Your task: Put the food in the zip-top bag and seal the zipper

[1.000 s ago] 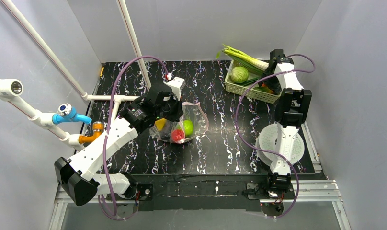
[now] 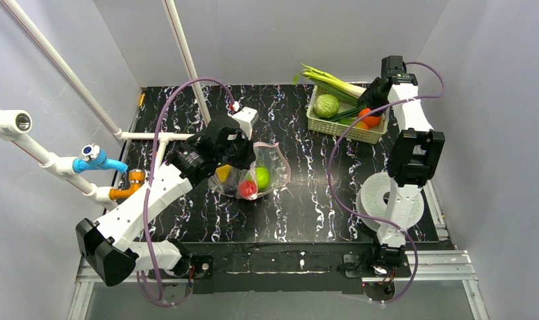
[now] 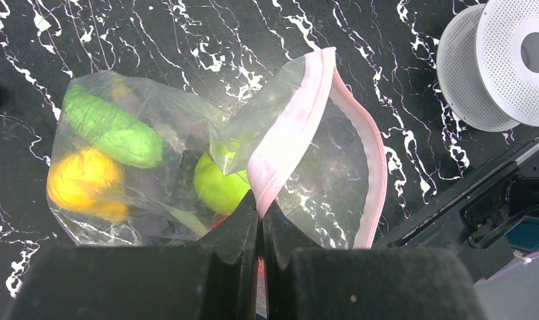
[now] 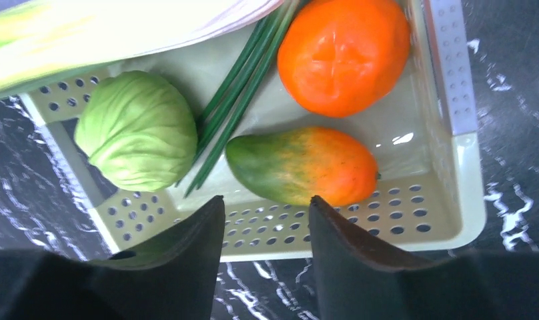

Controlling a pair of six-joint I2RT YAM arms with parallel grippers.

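A clear bag (image 2: 275, 160) with a pink zip edge (image 3: 370, 153) lies on the counter, its mouth spread. Through the plastic show a green vegetable (image 3: 113, 127), a yellow one (image 3: 87, 180), a lime-green ball (image 3: 217, 183) and a red item (image 2: 247, 189). My left gripper is shut on the zip edge. My right gripper stands open above the basket, nothing between its fingers. Beyond its fingertips, inside the basket, lies a mango (image 4: 303, 165), green at one end and orange at the other, with the orange persimmon (image 4: 343, 57) apart from it.
The yellow perforated basket (image 2: 340, 131) also holds a cabbage (image 4: 137, 130), green stalks (image 4: 243, 93) and a leek (image 4: 120, 37). White discs (image 2: 370, 200) sit at the right front. Counter between bag and basket is clear.
The right gripper has risen away from the mango, which lies free in the basket. Earlier the basket shifted slightly left. The left arm looks unmoved.
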